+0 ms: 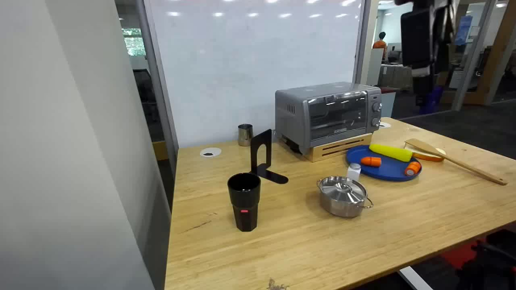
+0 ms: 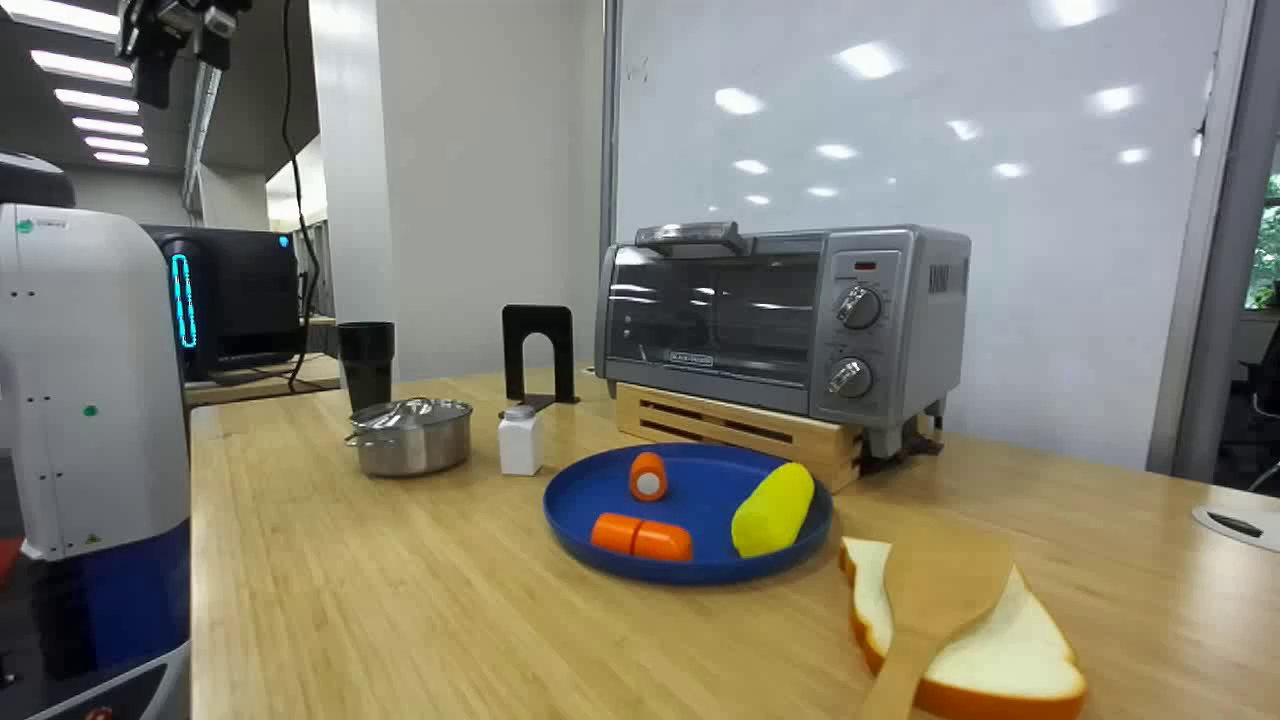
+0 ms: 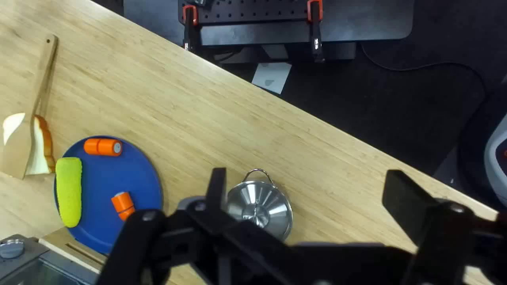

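My gripper hangs high over the table, its fingers wide apart with nothing between them. Below it in the wrist view is a silver lidded pot [image 3: 260, 209], partly covered by the gripper's body. The same pot [image 1: 342, 195] stands mid-table in exterior view 1, lid on. A blue plate [image 2: 708, 576] holds a yellow piece of toy food [image 2: 774, 510] and orange carrot-like pieces [image 2: 642, 536]. A wooden spatula [image 2: 948, 588] lies across a bread slice [image 2: 1008, 654]. Near the pot stands a small white bottle [image 2: 519, 442].
A grey toaster oven [image 1: 329, 116] sits on a wooden stand [image 1: 338, 147] against the whiteboard. Left of the pot are a black cup [image 1: 244, 200], a black bookend [image 1: 263, 157] and a metal cup [image 1: 245, 134]. The table's front stretch is bare.
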